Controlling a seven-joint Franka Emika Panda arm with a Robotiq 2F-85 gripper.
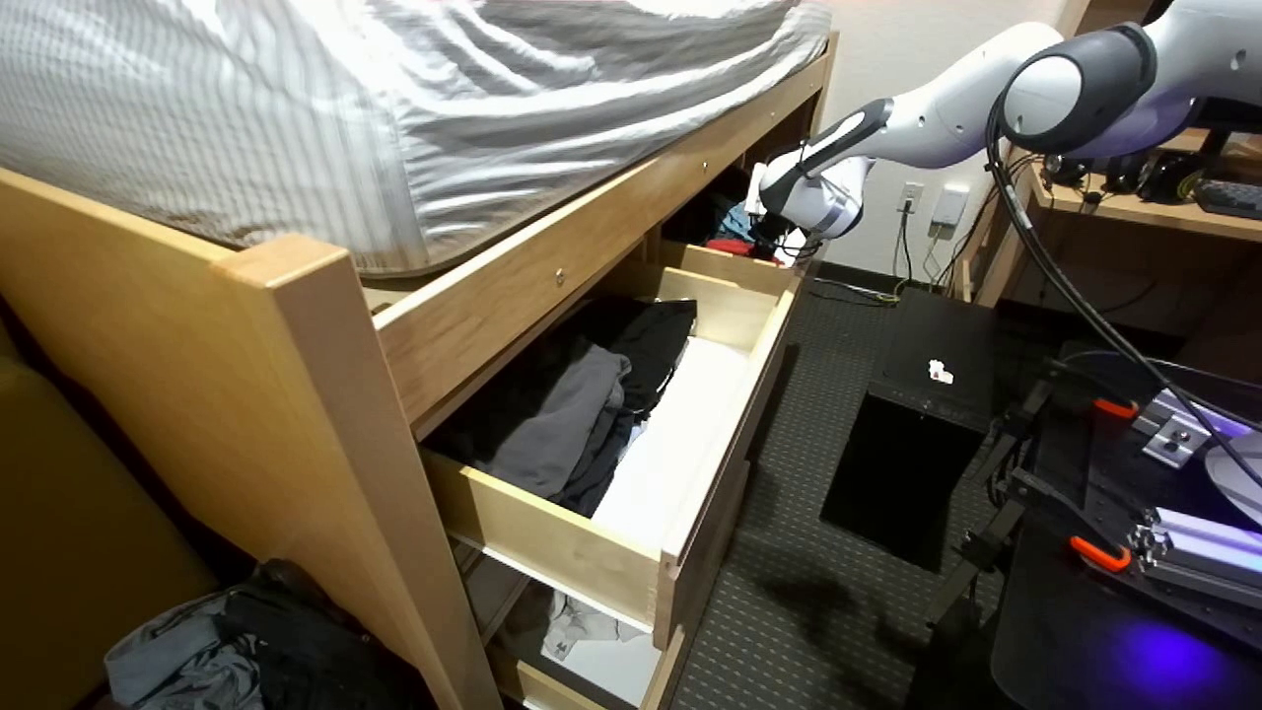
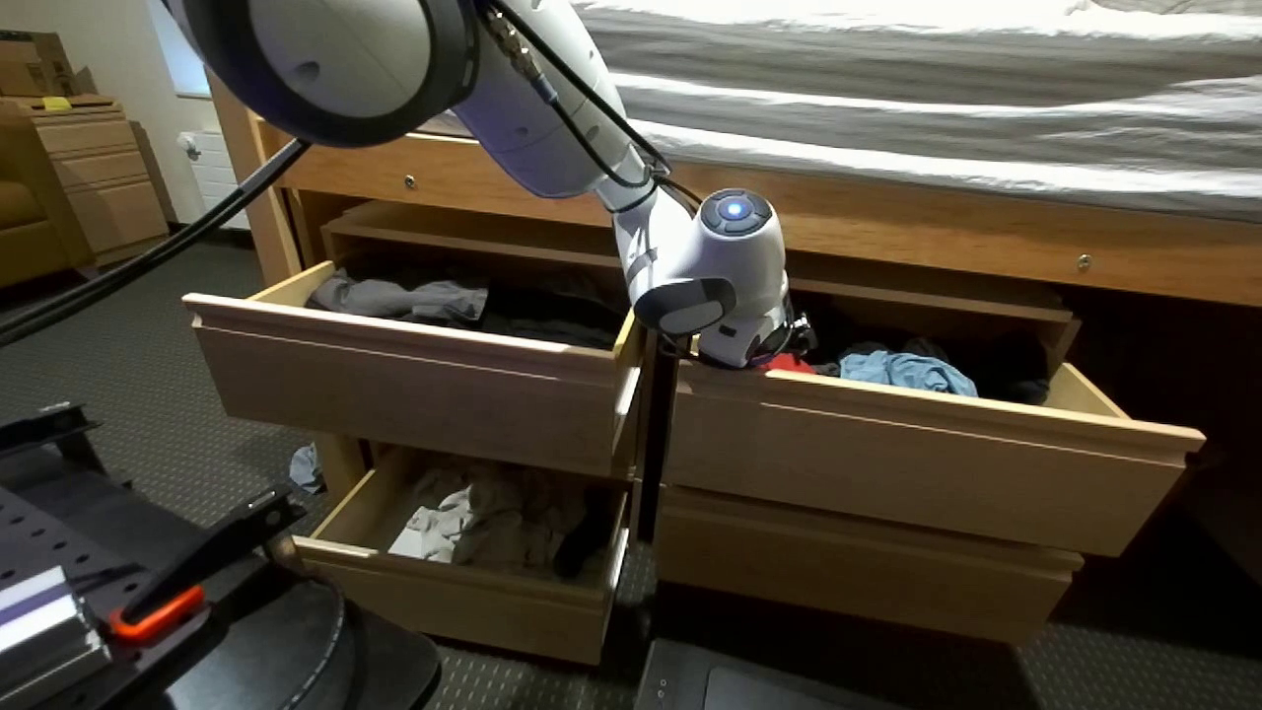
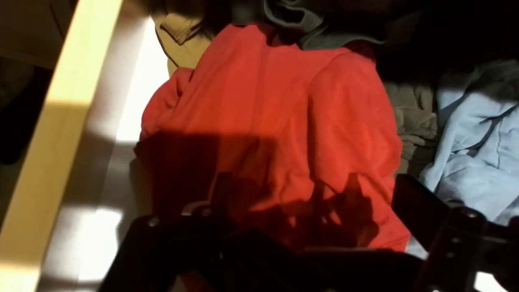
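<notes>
A red garment (image 3: pixel 282 121) lies in the upper right drawer, filling the middle of the wrist view. My gripper is open over its lower part, with dark fingers (image 3: pixel 421 199) spread apart and their shadows falling on the cloth. Whether the fingertips touch the fabric cannot be made out. In exterior view 2 only a bit of the red garment (image 2: pixel 789 363) shows past the wrist, near the drawer's left end. Exterior view 1 has the arm's wrist (image 1: pixel 816 201) low over the far drawer, with the red garment (image 1: pixel 730 247) partly visible.
Light blue cloth (image 3: pixel 479 141) sits right of the red garment, tan cloth (image 3: pixel 187 44) above left. A wooden drawer wall (image 3: pixel 53 146) runs along the left. The upper left drawer (image 2: pixel 408 385) stands open with dark and grey clothes. The bed rail (image 2: pixel 935 231) overhangs the drawers.
</notes>
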